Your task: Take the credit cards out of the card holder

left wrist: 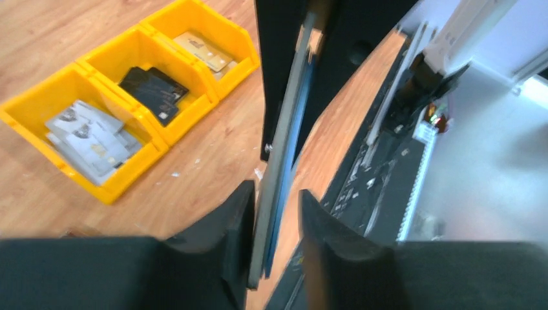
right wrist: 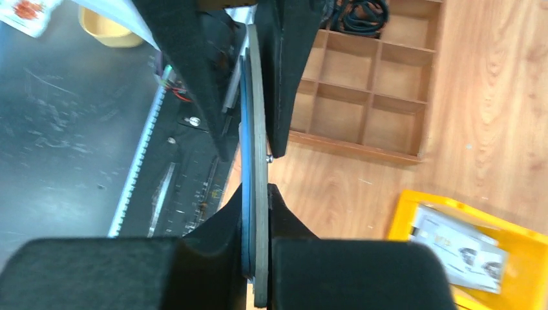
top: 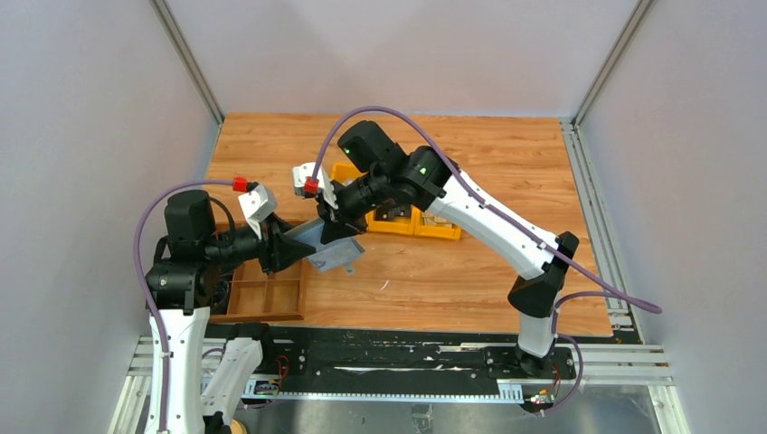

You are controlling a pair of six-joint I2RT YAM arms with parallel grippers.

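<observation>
Between the two arms, off the table, is the pale blue-grey card holder (top: 336, 254), with a small tab at its lower end. Edge-on in the left wrist view, the holder (left wrist: 279, 155) shows a grey layer against a blue one. My right gripper (top: 331, 235) is shut on it; in the right wrist view the holder (right wrist: 260, 213) runs between my closed fingers. My left gripper (top: 303, 248) is open around the holder's other side, one finger (right wrist: 187, 81) standing clear of the blue face. The holder's contents are largely hidden.
Yellow bins (left wrist: 158, 145) on the table hold pale cards (left wrist: 94, 142), black cards (left wrist: 154, 90) and beige cards (left wrist: 207, 51). A wooden compartment tray (right wrist: 352, 150) lies under the left arm, with a dark cable (right wrist: 362, 16) in one section. The table's right side is clear.
</observation>
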